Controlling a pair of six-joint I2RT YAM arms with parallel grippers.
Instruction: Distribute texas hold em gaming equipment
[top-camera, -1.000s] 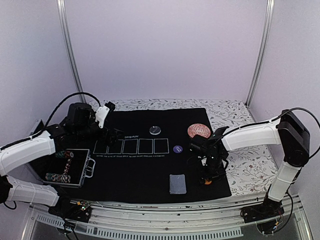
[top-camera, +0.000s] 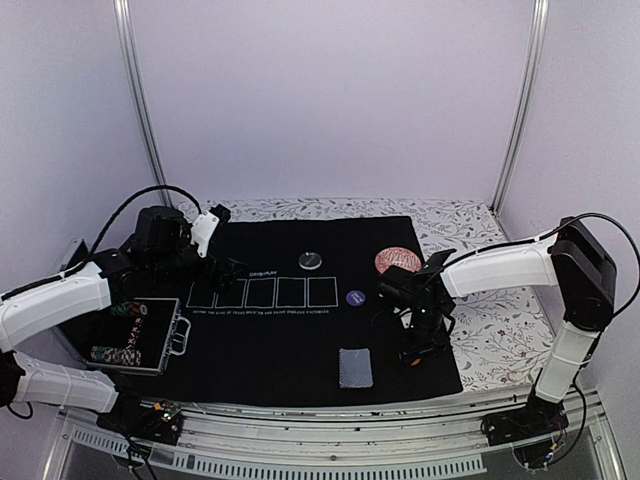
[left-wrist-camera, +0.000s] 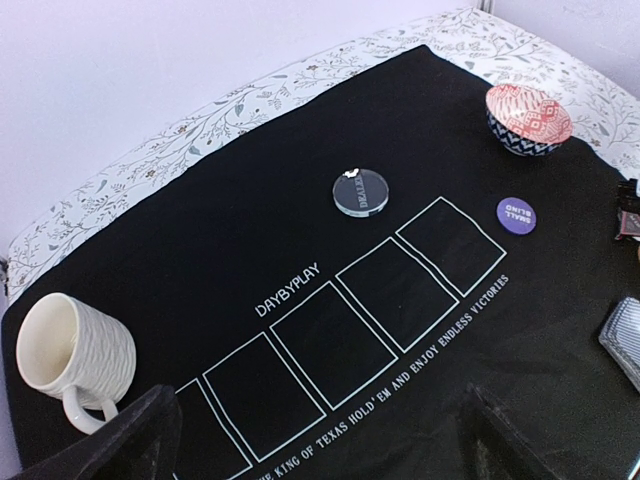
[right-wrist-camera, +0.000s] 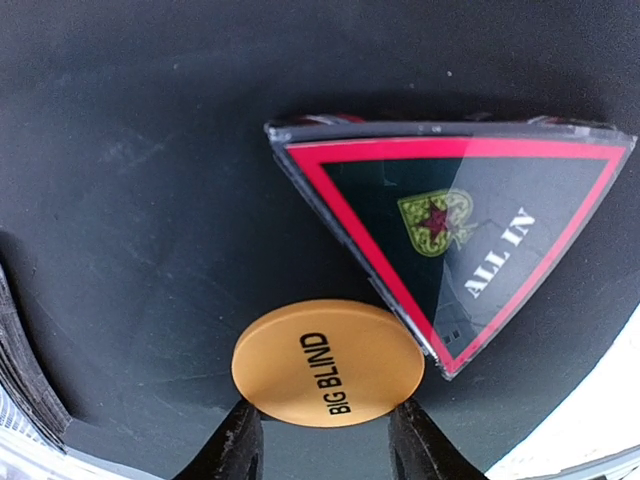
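Note:
My right gripper is shut on the orange BIG BLIND button (right-wrist-camera: 290, 355), low over the black mat at its front right; the ALL IN triangle (right-wrist-camera: 450, 230) lies beside it. My left gripper (top-camera: 225, 270) hangs open over the mat's left side, nothing between its fingers. The purple SMALL BLIND disc (left-wrist-camera: 516, 216), clear DEALER disc (left-wrist-camera: 360, 192) and a stack of cards (top-camera: 355, 368) lie on the mat. An open chip case (top-camera: 165, 320) sits at the left.
A patterned bowl (left-wrist-camera: 528, 119) stands at the back right. A white mug (left-wrist-camera: 100, 350) stands in the left wrist view. The mat's middle, with printed card boxes, is clear.
The right gripper has shifted very slightly over the orange button, which is now more covered in the top view. The left arm has not moved.

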